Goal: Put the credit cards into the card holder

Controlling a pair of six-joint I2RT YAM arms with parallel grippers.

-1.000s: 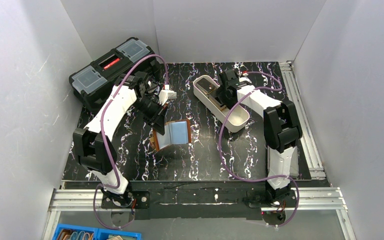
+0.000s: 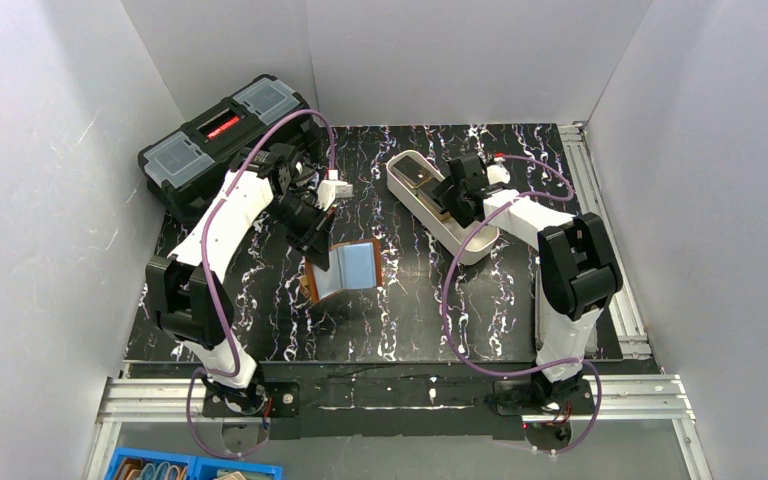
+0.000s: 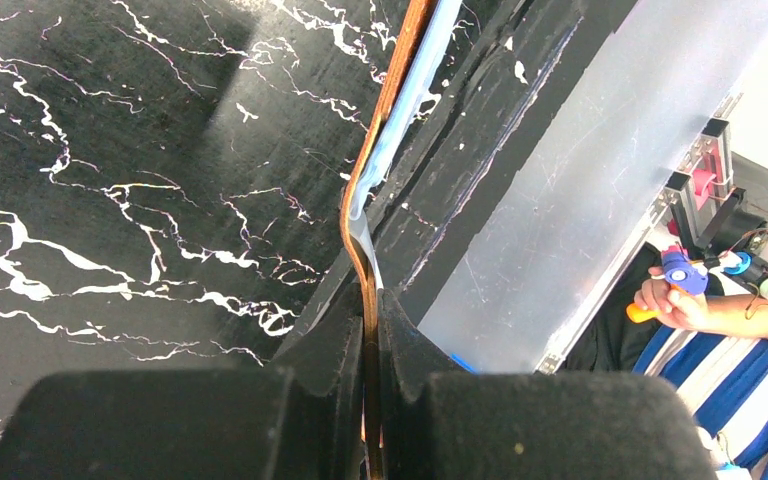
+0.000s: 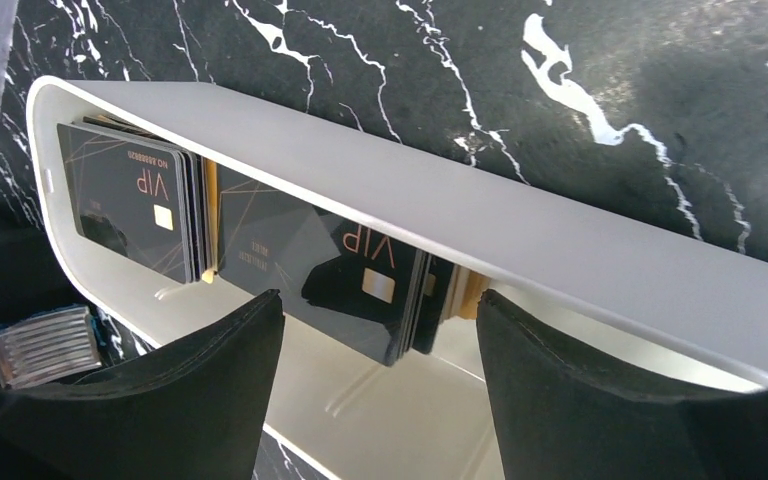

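My left gripper (image 2: 317,250) is shut on the open card holder (image 2: 358,265), an orange-edged folder with pale blue pages; in the left wrist view its spine and edge (image 3: 393,90) run up from between the fingertips. My right gripper hangs open over a white box (image 2: 410,203), its fingers either side of the stacked black VIP cards (image 4: 300,260). More dark cards (image 4: 125,195) stand in the box's far end, with gold edges among them.
A black toolbox (image 2: 185,150) sits at the back left. The marble table (image 2: 440,320) is mostly clear in front. Purple cables loop over both arms. A blue bin (image 2: 210,470) lies below the front edge.
The right arm has shifted slightly toward the front right over the white box. The left arm and the card holder have not visibly moved.
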